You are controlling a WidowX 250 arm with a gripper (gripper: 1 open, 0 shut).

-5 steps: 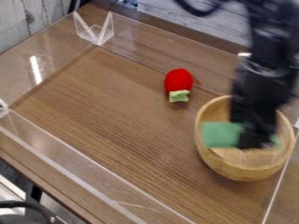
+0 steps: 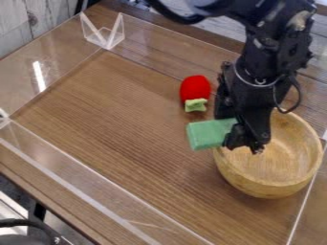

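The black robot gripper (image 2: 232, 130) hangs over the left rim of a round wooden bowl (image 2: 273, 170) at the right, shut on a green block (image 2: 205, 135). The block sticks out left of the bowl's rim. A red object (image 2: 194, 88) with a small pale green piece (image 2: 196, 105) lies on the wooden table just behind the block.
A clear wire or plastic holder (image 2: 102, 29) stands at the back left. The left and middle of the table (image 2: 102, 134) are clear. Dark cables show at the lower left edge.
The gripper and green block have moved left and up, from over the bowl's interior to its left rim and beyond.
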